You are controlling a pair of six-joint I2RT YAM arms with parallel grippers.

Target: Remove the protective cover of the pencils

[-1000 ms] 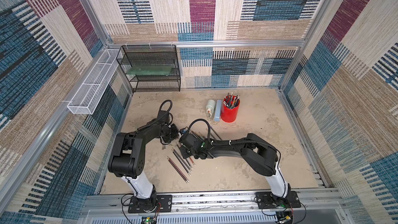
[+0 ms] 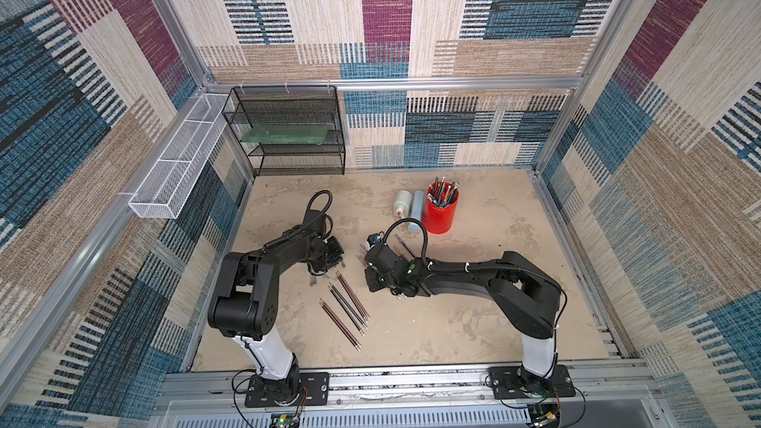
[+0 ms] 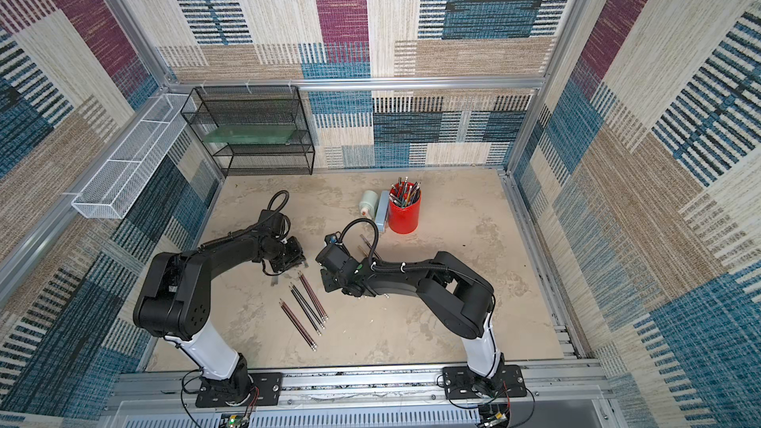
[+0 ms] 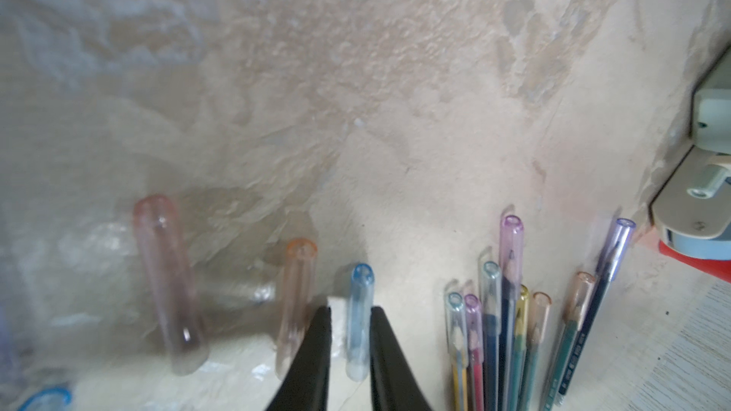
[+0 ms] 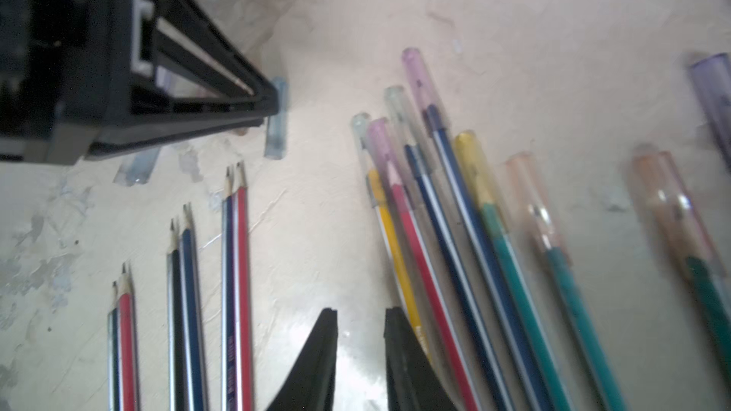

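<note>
In the right wrist view, capped pencils lie in a fan, among them a yellow pencil with a clear cap and a red one with a pink cap. Several bare-tipped pencils lie left of them. Loose caps rest on the table in the left wrist view: a pinkish cap, an orange one and a blue one. My left gripper is shut close by the blue cap, with no pencil or cap visibly held. Above the table near the yellow pencil, my right gripper stands open and empty.
A red cup full of pencils stands at the back, beside a light blue box and a pale bottle. Black mesh shelving occupies the back left. The table's right side is clear.
My right arm has swung rightward, away from the left gripper and the bare pencils, leaving a wider gap between the grippers. The left arm has stayed nearly still.
</note>
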